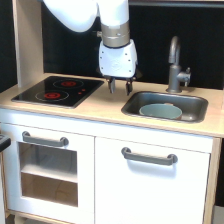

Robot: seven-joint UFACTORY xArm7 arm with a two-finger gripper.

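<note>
My gripper (pixel 120 87) hangs over the countertop (pixel 112 103), left of the sink and right of the stove. Its dark fingers point down and stand apart, with nothing seen between them. A greenish round dish (pixel 160 111), perhaps a plate, lies in the dark sink (pixel 190 104), clear of the gripper.
A dark faucet (pixel 176 70) rises behind the sink. On the left of the counter is a black stovetop (pixel 50 90) with red rings. Below are a windowed oven door (pixel 48 163) and a white cabinet door (pixel 150 190). Bare counter lies between stove and sink.
</note>
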